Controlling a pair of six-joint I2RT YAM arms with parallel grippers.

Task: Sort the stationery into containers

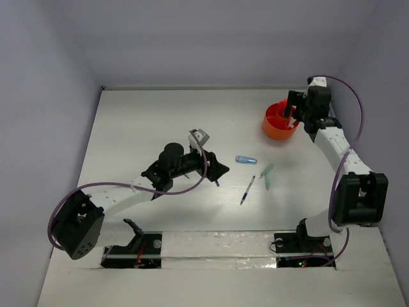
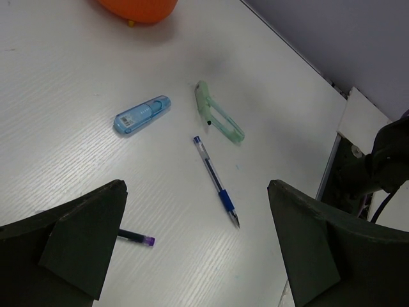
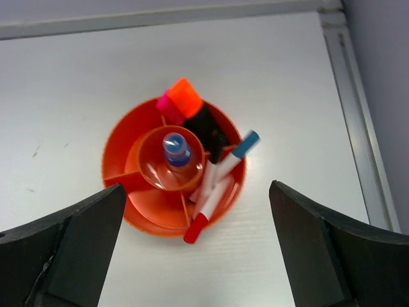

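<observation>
An orange divided container (image 1: pixel 276 128) (image 3: pixel 131 214) holds several markers (image 3: pixel 227 164) and a blue item in its centre cup. My right gripper (image 1: pixel 295 102) is open above it, nothing between its fingers. My left gripper (image 1: pixel 211 160) hangs open over the lower middle of the table, a dark pen (image 2: pixel 134 236) beneath, partly hidden by a finger. Right of it lie a blue object (image 1: pixel 246 160) (image 2: pixel 140 115), a green item (image 1: pixel 267 176) (image 2: pixel 217 118) and a blue pen (image 1: pixel 247 190) (image 2: pixel 214 179).
The white table (image 1: pixel 128 115) is clear at the left and back. Grey walls bound it at the back and sides, the right one (image 3: pixel 380 115) close to the container.
</observation>
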